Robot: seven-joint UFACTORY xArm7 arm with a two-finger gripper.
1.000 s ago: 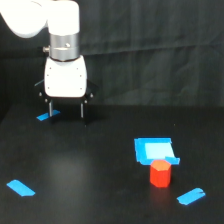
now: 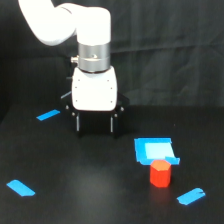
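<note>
A white robot arm comes down from the upper left, and its gripper (image 2: 94,120) hangs over the dark table at left of centre, its dark fingers hard to see against the black background. A red hexagonal block (image 2: 160,174) stands at the right, just in front of a blue-bordered pale square (image 2: 158,150).
Strips of blue tape lie at the back left (image 2: 48,114), front left (image 2: 21,188) and front right (image 2: 190,196). The middle and front of the black table (image 2: 100,180) are otherwise clear.
The arm and gripper have moved to the right and slightly toward the front. The block and the blue square have not moved.
</note>
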